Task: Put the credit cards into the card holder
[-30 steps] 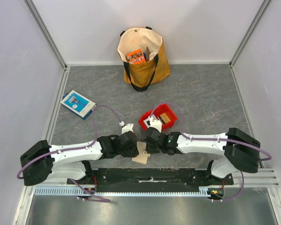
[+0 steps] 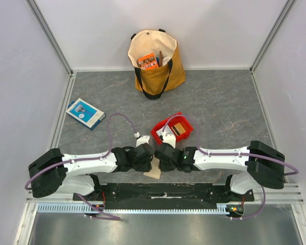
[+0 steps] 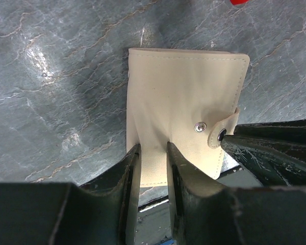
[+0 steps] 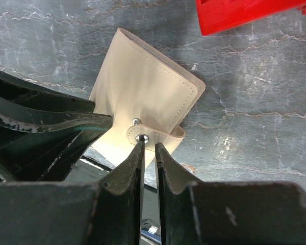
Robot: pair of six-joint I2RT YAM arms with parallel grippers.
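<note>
A beige card holder (image 3: 178, 97) lies on the grey table at the front middle, its snap strap (image 4: 153, 137) at one side. In the left wrist view, my left gripper is over the holder with a narrow gap between its fingertips and nothing held. My right gripper has its tips close together at the snap strap; whether they touch or pinch it I cannot tell. The arms nearly meet above the holder. In the red basket (image 2: 154, 133) behind it lie a white card-like piece (image 2: 168, 131) and a tan piece (image 2: 179, 128).
A mustard tote bag (image 2: 172, 79) stands at the back with packets inside. A blue and white box (image 2: 85, 113) lies at the left. Free table extends on the right and between the box and the basket.
The left arm has shifted slightly right, over the holder. The right gripper has come a little left from where it stood about a second ago. The holder stays in place.
</note>
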